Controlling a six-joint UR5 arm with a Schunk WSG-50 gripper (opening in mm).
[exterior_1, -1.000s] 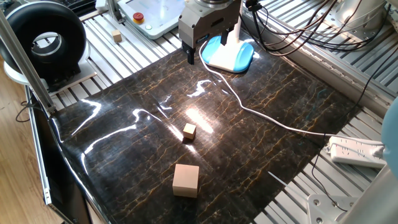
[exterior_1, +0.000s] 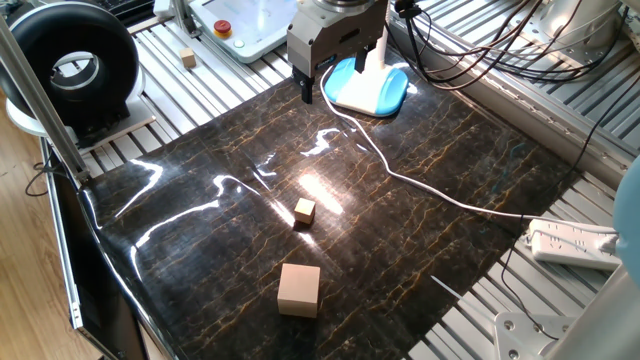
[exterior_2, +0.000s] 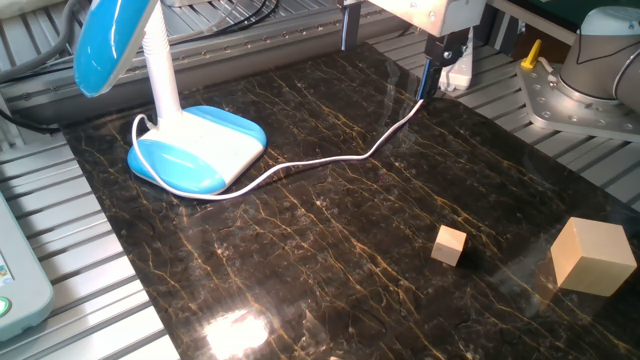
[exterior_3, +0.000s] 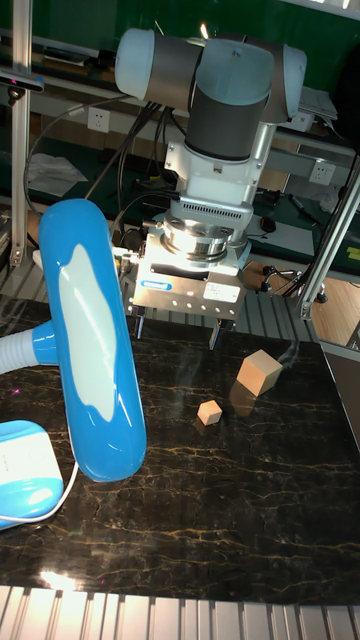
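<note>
On the dark marbled board (exterior_1: 200, 270) sit two plain wooden cubes, a small cube (exterior_1: 304, 210) and a clearly larger cube (exterior_1: 299, 290), with a gap of bare board between them. Both show in the other views too: the small cube (exterior_2: 449, 245) and the large cube (exterior_2: 592, 257), apart and resting flat. My gripper (exterior_3: 177, 335) hangs above the board with its two fingers (exterior_3: 216, 334) wide apart, open and empty. In exterior view 1 the gripper (exterior_1: 334, 85) appears near the lamp base, away from both cubes.
A blue and white desk lamp (exterior_2: 197, 150) stands on the board, its white cable (exterior_1: 440, 193) running across to a power strip (exterior_1: 572, 245). Another small wooden block (exterior_1: 188, 58) lies on the slatted table outside the board. Around the two cubes the surface is clear.
</note>
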